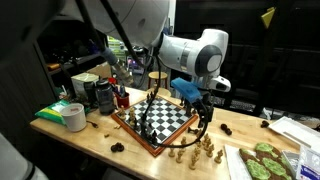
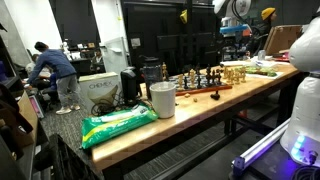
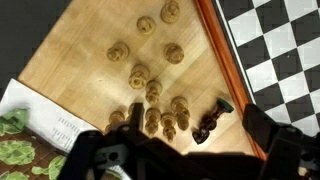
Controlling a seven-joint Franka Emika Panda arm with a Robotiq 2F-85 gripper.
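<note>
My gripper is open in the wrist view, a dark finger at each side and nothing held. Below it on the wooden table lie light wooden chess pieces, several of them clustered near the left finger. One dark chess piece lies on its side between the fingers, beside the board's edge. The checkered chessboard with its reddish-brown rim fills the right of this view. In exterior view 1 the gripper hangs above the board's right side, its fingertips hard to make out.
A green-patterned sheet lies at the table's right. Dark jars and a white mug stand left of the board. A dark piece lies near the front edge. Bare table shows in front of the board.
</note>
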